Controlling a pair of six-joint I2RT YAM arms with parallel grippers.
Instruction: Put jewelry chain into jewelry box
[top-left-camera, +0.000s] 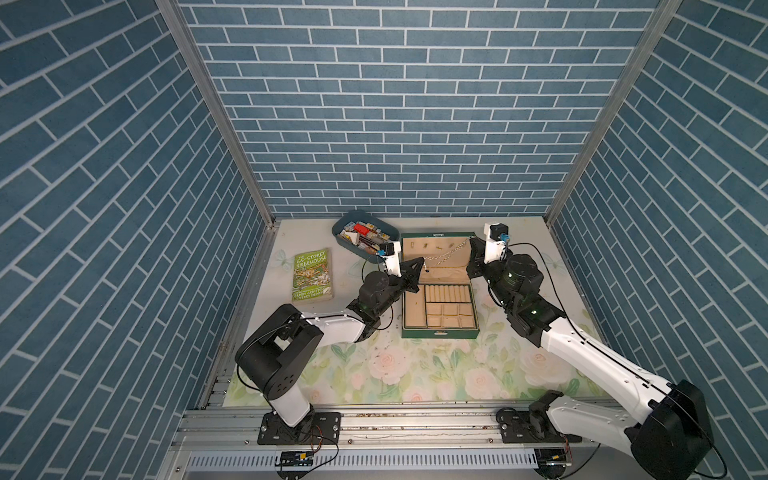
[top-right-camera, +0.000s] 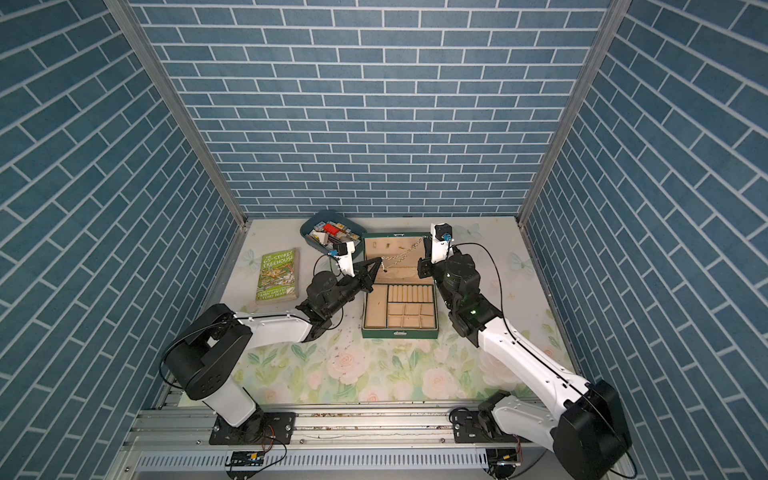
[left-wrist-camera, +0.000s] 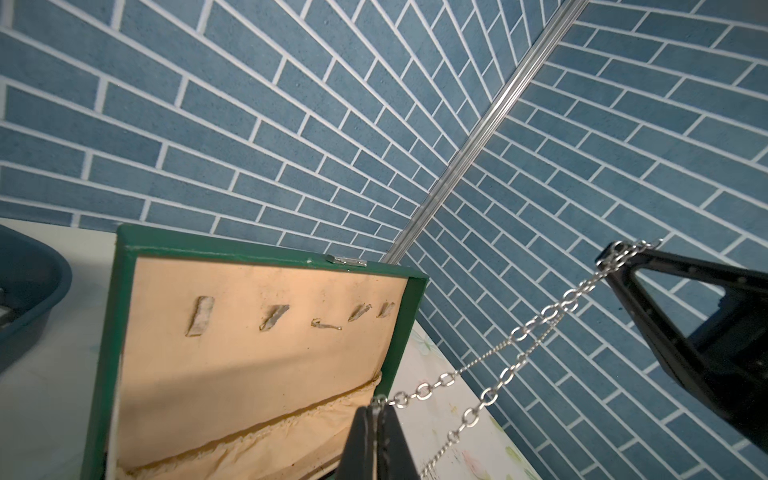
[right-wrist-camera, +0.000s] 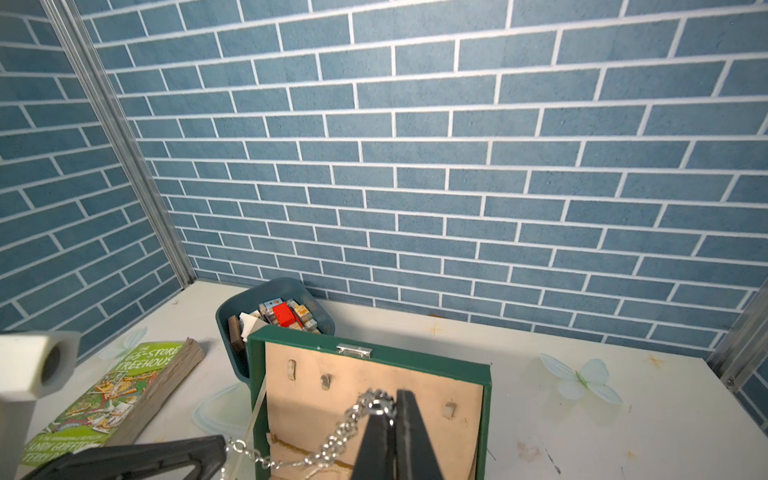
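Note:
The silver jewelry chain (top-left-camera: 449, 253) stretches in two strands between my grippers, in front of the raised lid of the green jewelry box (top-left-camera: 440, 333). At its left end, my left gripper is shut on the links, and one strand of the chain (left-wrist-camera: 489, 395) hangs past the fingertips. Higher up, my right gripper is shut on the other end of the chain (right-wrist-camera: 337, 441). The box lies open, its cream compartments bare in the top left view. Both grippers are above the box, left and right of its lid.
A blue basket (top-left-camera: 339, 223) of small items stands behind the box's left side. A green book (top-left-camera: 311, 274) lies at the far left. The flowered table front (top-left-camera: 448, 364) is clear.

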